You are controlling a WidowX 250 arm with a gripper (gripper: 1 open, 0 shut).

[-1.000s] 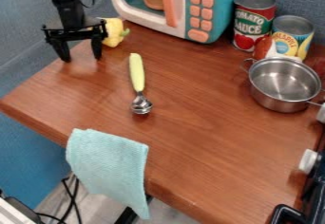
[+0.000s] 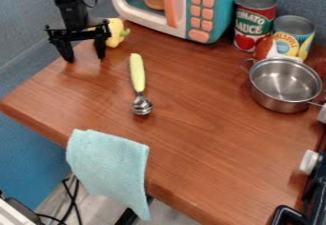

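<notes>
My black gripper [image 2: 79, 44] hangs low over the back left corner of the wooden table, just left of a yellow object [image 2: 117, 32] beside the toy microwave. Its fingers are open and hold nothing. A spoon with a pale yellow handle [image 2: 137, 79] lies to the right and front of the gripper. A light blue cloth [image 2: 106, 167] is draped at the table's front left edge.
A toy microwave [image 2: 185, 5] stands at the back. To the right are cans [image 2: 254, 14], a steel pot [image 2: 284, 84] and a dark appliance at the edge. The table's middle is clear.
The gripper has shifted very slightly at the back left, staying by the yellow object. The other things look unmoved.
</notes>
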